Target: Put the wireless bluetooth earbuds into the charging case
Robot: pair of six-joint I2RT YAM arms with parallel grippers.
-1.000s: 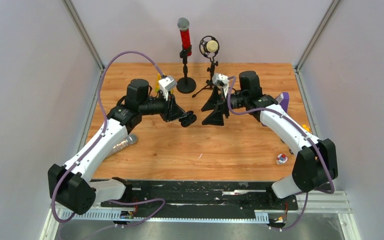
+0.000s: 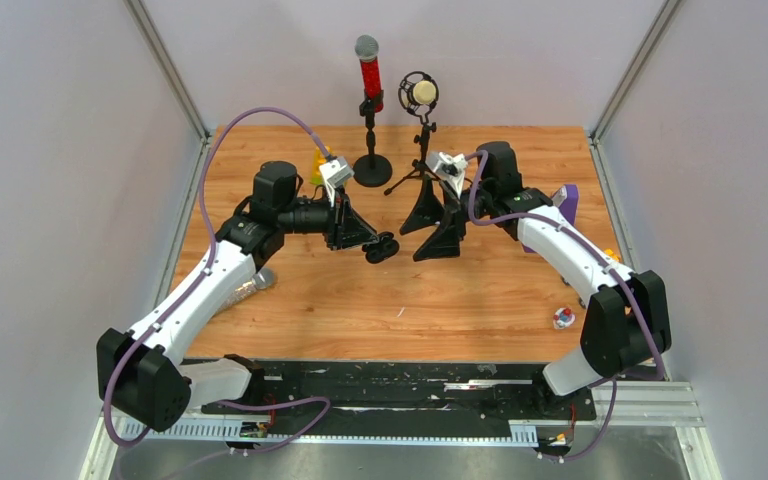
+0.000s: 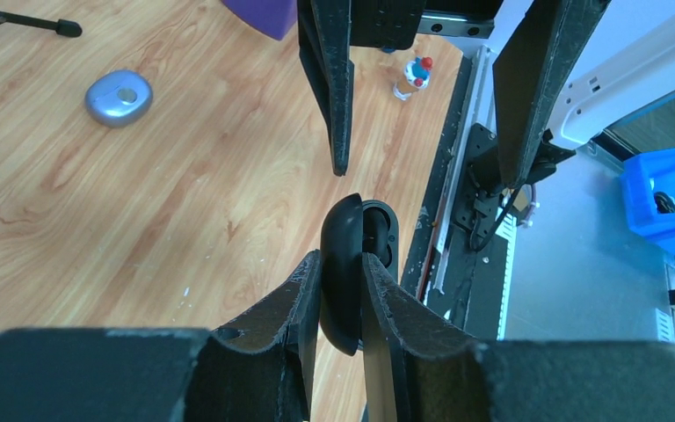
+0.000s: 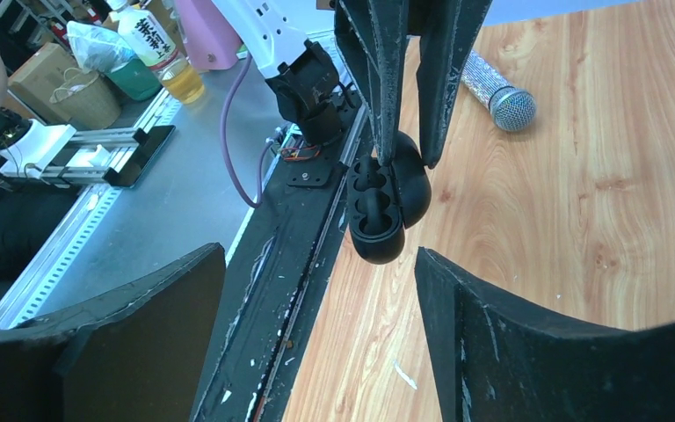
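The black charging case is held over the middle of the table, its lid open. Shut on it is my left gripper. In the right wrist view the case turns its recessed inner side towards me; whether any earbud sits in its hollows I cannot tell. The left wrist view shows the case pinched between both fingertips. My right gripper faces the case from the right, apart from it. Its fingers stand wide open, with nothing between them. No separate earbud can be made out.
A silvery-blue oval object lies on the table. A glittery microphone rests at the left. Two microphone stands are at the back, a purple object at the right. The table's front middle is mostly clear.
The left gripper and case have shifted slightly right and towards the front. The right gripper has moved a little right and frontwards, with its fingers spread wider.
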